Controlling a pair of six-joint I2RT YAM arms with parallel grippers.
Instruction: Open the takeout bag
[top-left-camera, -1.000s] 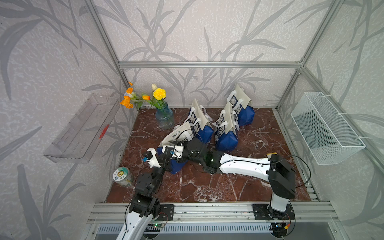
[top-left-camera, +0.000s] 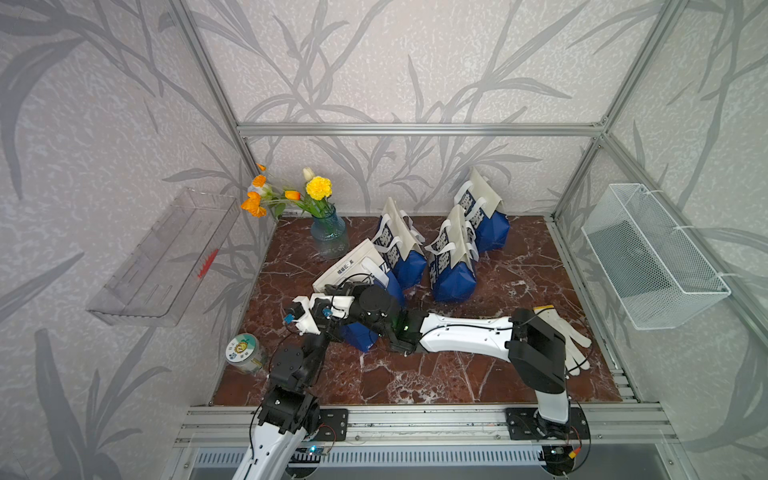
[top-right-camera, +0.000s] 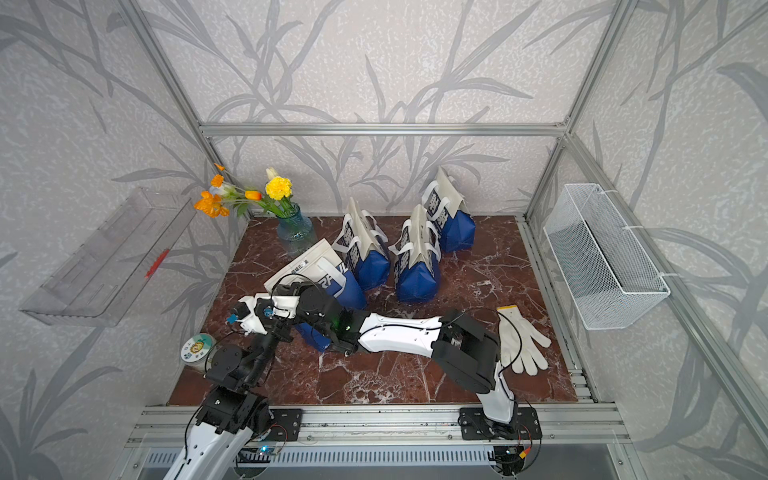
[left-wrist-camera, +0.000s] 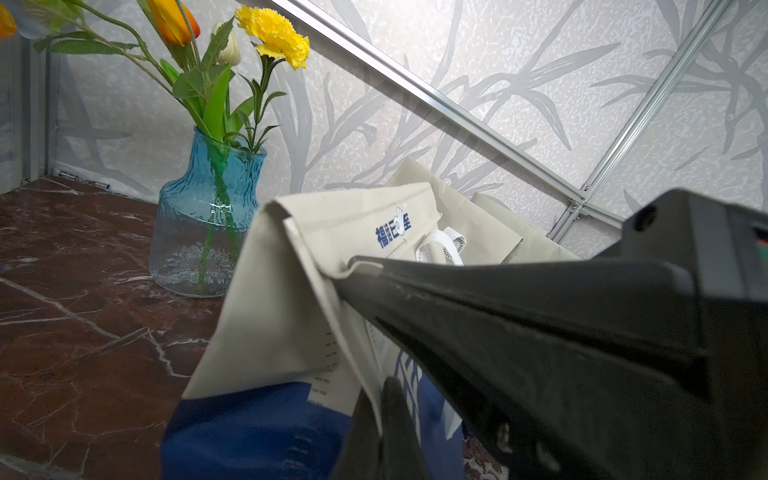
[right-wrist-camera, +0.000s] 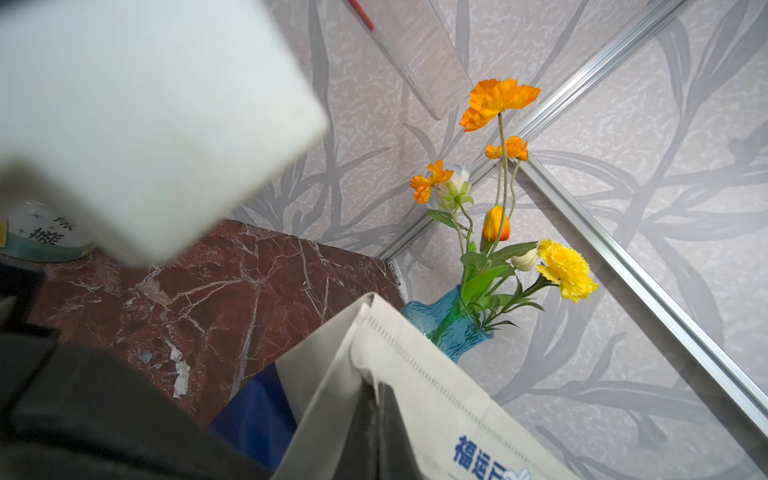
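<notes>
The takeout bag (top-left-camera: 345, 266), cream above and blue below, stands at the left-middle of the table, partly covered by both arms in the top views. In the left wrist view, a thin cream edge of the bag (left-wrist-camera: 264, 320) runs between the fingertips of my left gripper, which is shut on it. My right gripper is shut on the bag's top edge near a corner, where the cream sheet (right-wrist-camera: 432, 376) puckers at the tips. Seen from the left wrist, the right gripper's dark fingers (left-wrist-camera: 480, 304) reach across to the bag's top. The bag's inside is hidden.
Several similar bags (top-left-camera: 452, 272) stand behind and to the right. A glass vase of flowers (top-left-camera: 329, 234) is behind the bag, a lidded jar (top-left-camera: 243, 349) at the left edge, a white glove (top-left-camera: 566, 340) at the right. The table's front middle is clear.
The right arm has moved left, and the bag's top has shifted left with the right gripper. More of the glove now shows. The left arm looks almost still.
</notes>
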